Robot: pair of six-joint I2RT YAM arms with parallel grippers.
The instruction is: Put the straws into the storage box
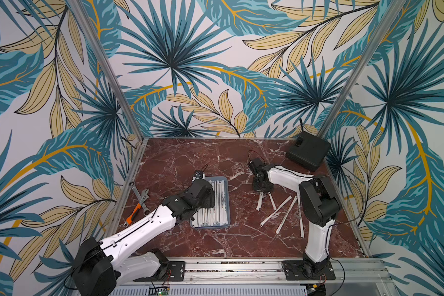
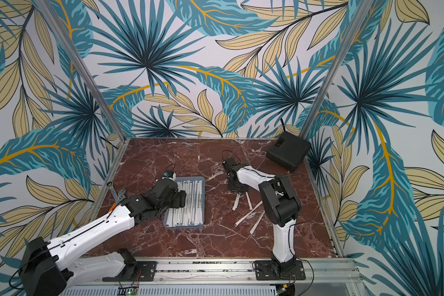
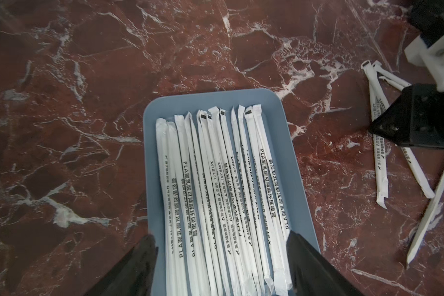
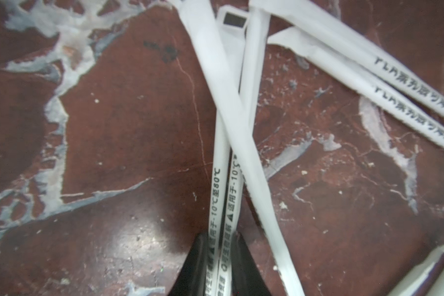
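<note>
In the left wrist view, the blue-grey storage box [image 3: 155,101] holds a row of white paper-wrapped straws [image 3: 207,197]. Above it my left gripper is open, its fingers wide apart with nothing between them. On the table to the right, my right gripper is down over loose straws. Its dark fingertips stand close together on either side of two printed straws [image 4: 222,162]; whether they grip them cannot be told. A third straw [image 4: 231,108] crosses over that pair.
More loose straws [image 1: 276,211] lie fanned out towards the right arm. A black case [image 1: 308,150] stands at the back right corner. An orange-handled adjustable wrench [image 1: 135,212] and another wrench lie at the left edge. The back of the table is clear except for the black case.
</note>
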